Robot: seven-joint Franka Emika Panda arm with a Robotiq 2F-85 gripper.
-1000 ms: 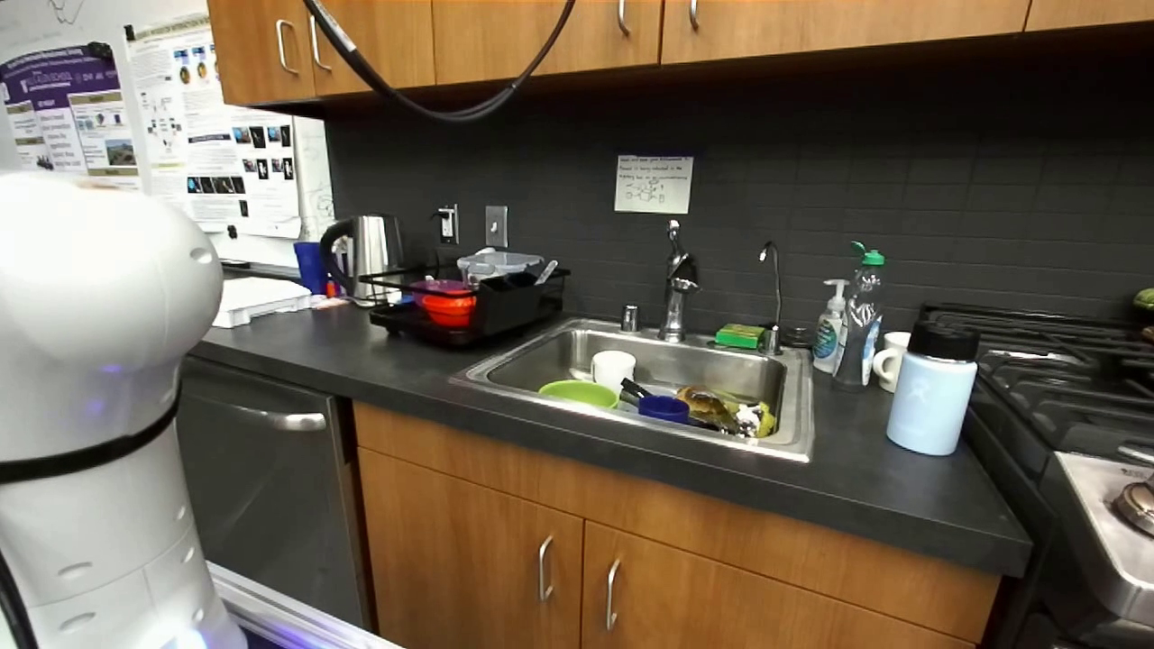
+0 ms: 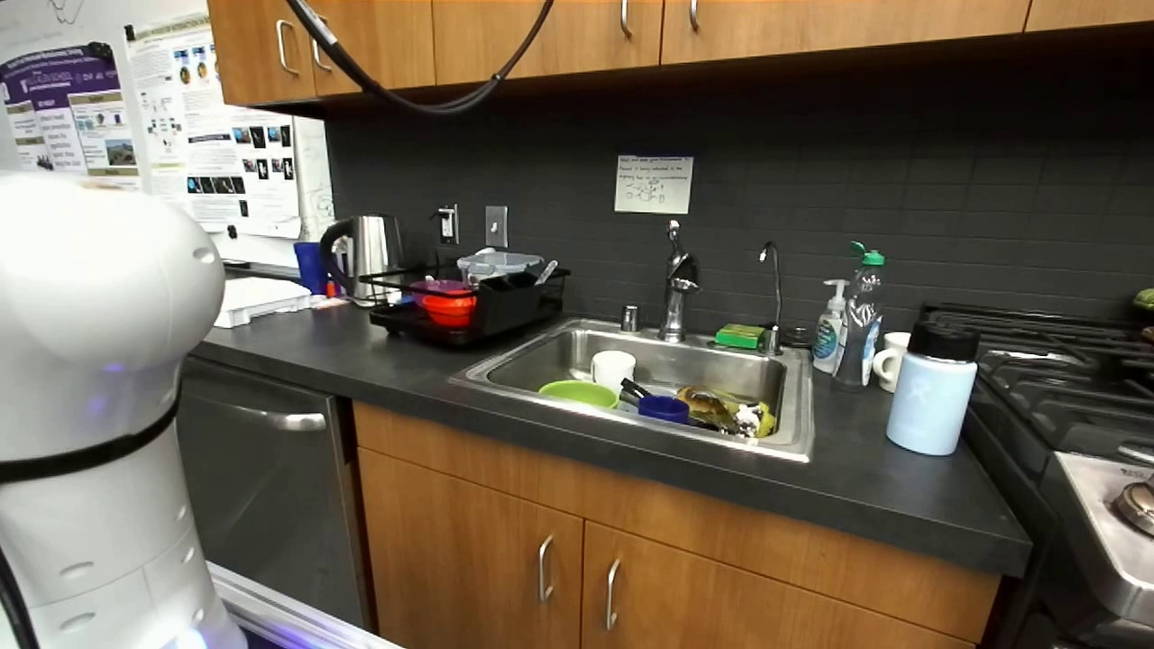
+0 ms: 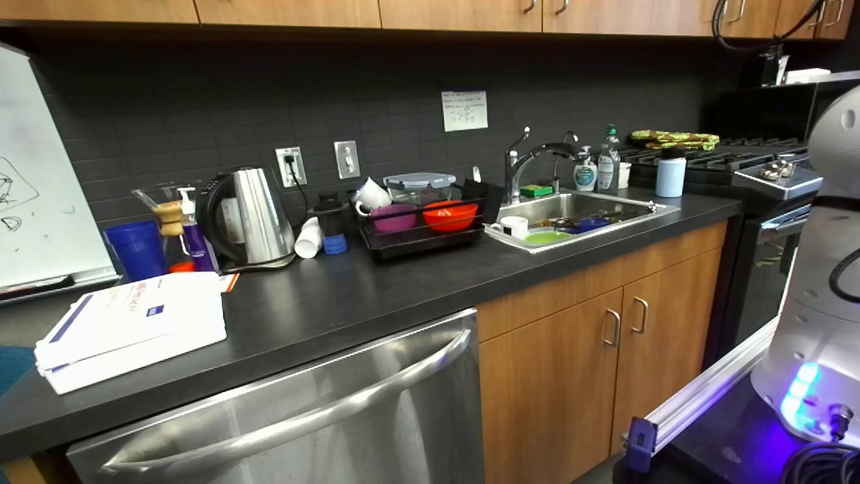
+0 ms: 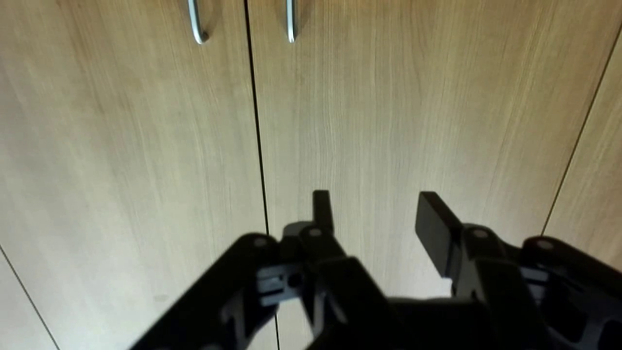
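My gripper shows only in the wrist view, its dark fingers apart with nothing between them. Beyond the fingertips are pale wooden cabinet doors (image 4: 373,134), split by a dark vertical seam left of the gripper. Two metal handles, one on the left door (image 4: 197,23) and one on the right door (image 4: 290,22), run off the top edge, well above the fingers. Neither exterior view includes the gripper; only part of the white arm (image 2: 87,357) appears there. Which pair of cabinets the wrist camera faces, I cannot tell.
The sink (image 2: 797,400) holds a white mug (image 2: 613,369), a green bowl (image 2: 579,394) and a blue cup (image 2: 663,409). A dish rack (image 3: 427,240) stands left of it. Upper cabinets (image 2: 844,27) overhang the counter. Bare counter (image 3: 347,282) lies before the kettle (image 3: 262,218).
The black cable hanging before the upper cabinets has shifted left and slightly up. The white arm has barely moved; the counter items stay put.
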